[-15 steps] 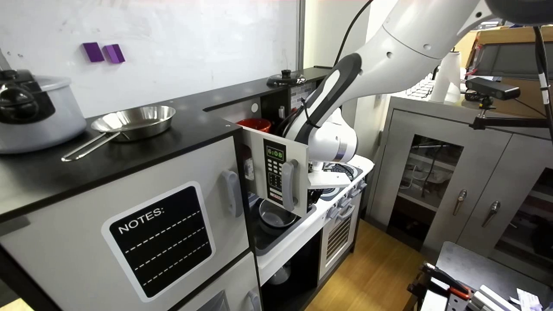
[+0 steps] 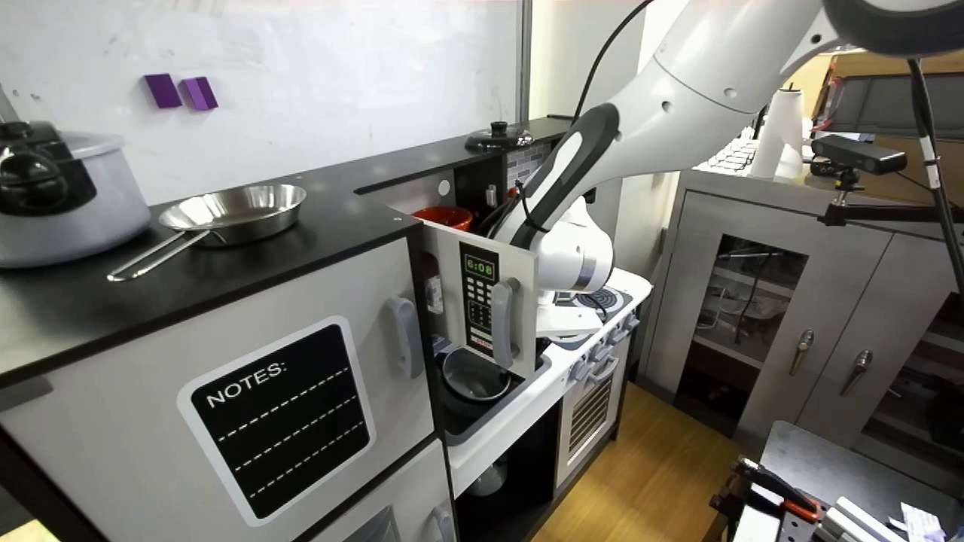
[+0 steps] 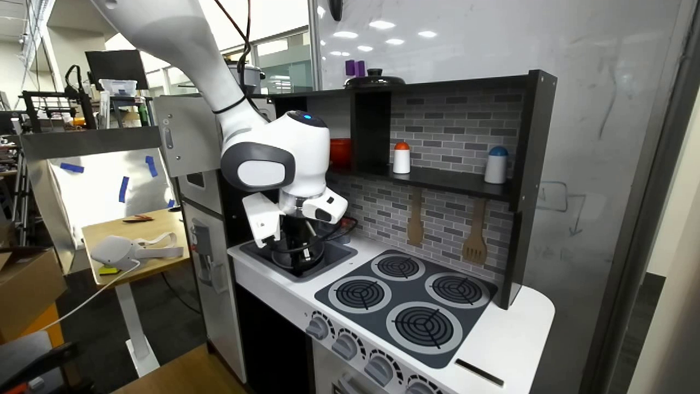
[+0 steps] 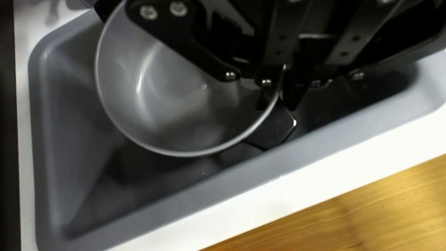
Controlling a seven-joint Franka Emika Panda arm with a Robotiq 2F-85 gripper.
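A grey round pot (image 4: pixel 167 83) with a thin bright rim stands in the grey sink (image 4: pixel 50 125) in the wrist view. My gripper straddles the pot's right rim, one finger inside the pot and the other just outside. The fingers are close together, with the rim between them; whether both press on it cannot be made out. In exterior view 1 the pot (image 2: pixel 476 375) shows below the microwave door (image 2: pixel 497 307), which hides my gripper. Exterior view 2 has my gripper (image 3: pixel 298 259) low in the sink, its fingertips dark and blurred.
The microwave door stands swung out near my arm. A stove top (image 3: pixel 407 302) lies beside the sink, clear of objects. Above it a shelf (image 3: pixel 446 183) bears two shakers, with wooden utensils hanging below. A steel pan (image 2: pixel 236 212) sits on the upper counter.
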